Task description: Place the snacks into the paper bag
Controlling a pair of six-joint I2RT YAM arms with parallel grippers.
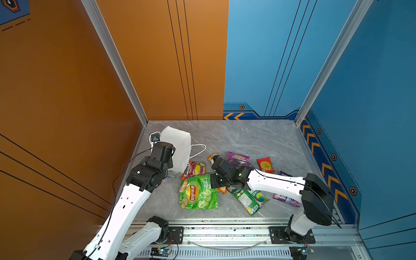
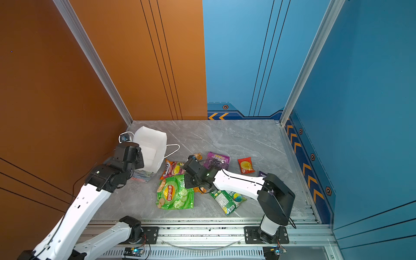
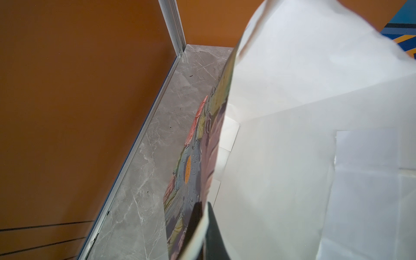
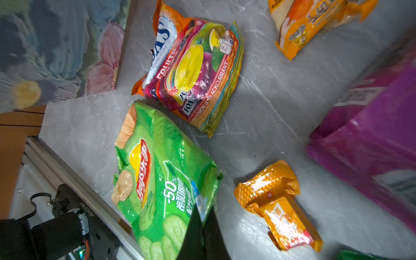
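In the right wrist view my right gripper is shut on the right edge of the green Lay's chip bag, which stretches out to the left from the fingers. The white paper bag stands open at the left of the table; its inside looks empty in the left wrist view. My left gripper is shut on the bag's near rim. Also lying on the table are a Fox's candy bag, a purple bag, a small red pack and a green pack.
Small orange packs lie near the right gripper, another orange pack farther back. A purple pack sits partly under the right arm. The paper bag's white handle loops out to the right. The table's rear is clear.
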